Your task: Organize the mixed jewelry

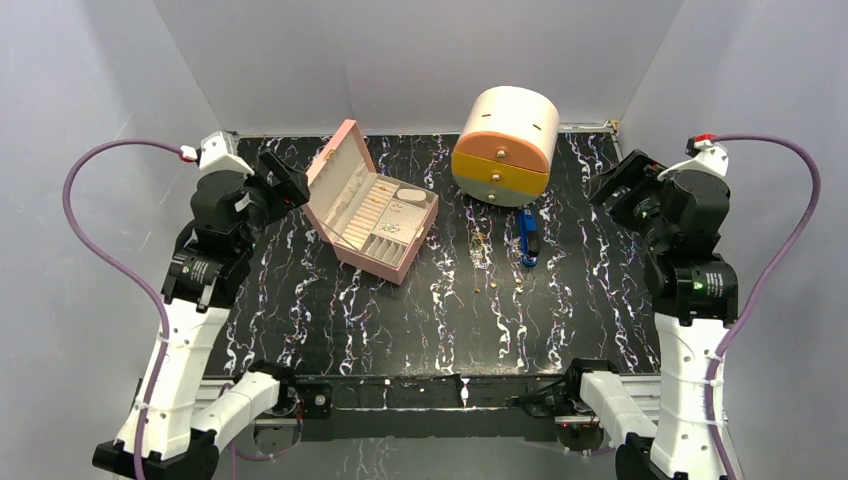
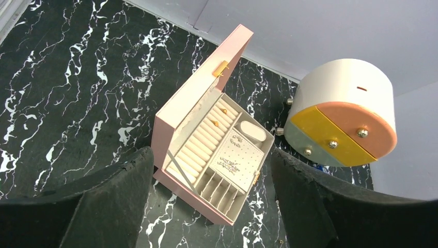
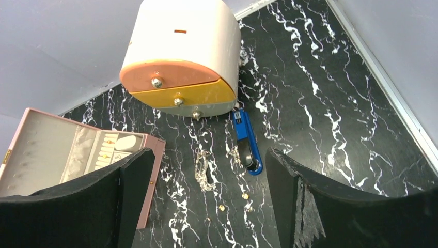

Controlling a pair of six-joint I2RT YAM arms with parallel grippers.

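An open pink jewelry box [image 1: 382, 262] stands left of centre, its ring rolls, earring pad and slots holding a few small pieces. Right of it on the marble, a tangled chain [image 3: 203, 170] and several small gold pieces [image 3: 221, 207] lie loose beside a blue tool-like object [image 1: 530, 240]. My left gripper is raised at the left of the box, open and empty. My right gripper is raised at the right side of the table, also open with nothing between its fingers.
A rounded cabinet [image 1: 505, 135] with orange, yellow and grey drawers stands at the back, behind the blue object. Grey walls enclose the back and sides. The front and right of the marble table [image 1: 580, 310] are clear.
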